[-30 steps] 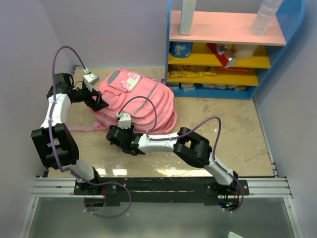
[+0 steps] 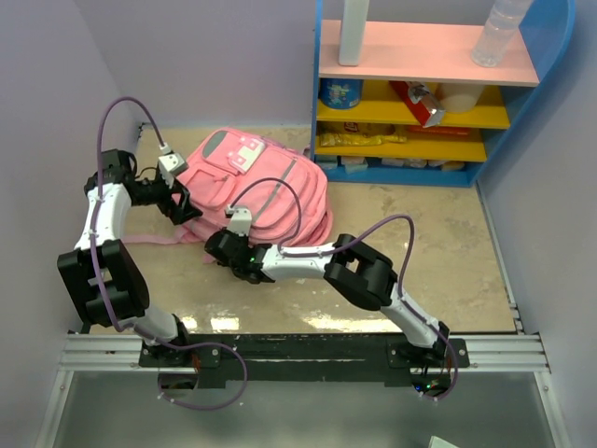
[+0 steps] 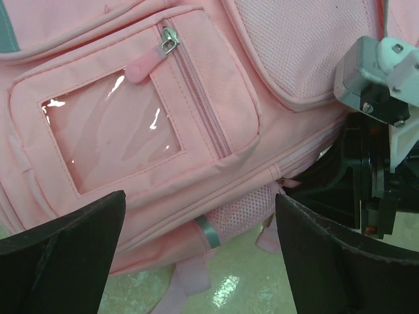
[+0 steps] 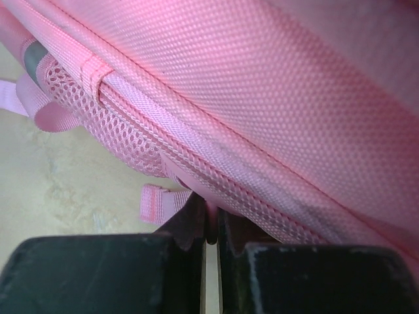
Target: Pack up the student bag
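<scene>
The pink student bag (image 2: 275,191) lies on its back on the table, its seams and front pockets facing up. My left gripper (image 2: 189,211) stands open over the bag's left end; in the left wrist view a clear-window pocket (image 3: 114,127) with a pink zipper pull (image 3: 145,65) shows beyond its fingers (image 3: 72,239). At the bag's near side, my right gripper is shut on a thin pinkish piece that looks like a zipper pull (image 4: 211,229), right below the zipper seam (image 4: 216,173). Whether the main compartment is open cannot be seen.
A blue shelf (image 2: 496,154) at the back right holds a red packet (image 2: 420,103), yellow packets (image 2: 364,140), a blue tin (image 2: 340,91) and a clear bottle (image 2: 499,33). The table's right side is bare. A pink strap (image 2: 154,239) trails left.
My left gripper has come a little nearer the table's front edge. The right gripper has shifted slightly right along the bag's near side over the last second. The bag looks unmoved.
</scene>
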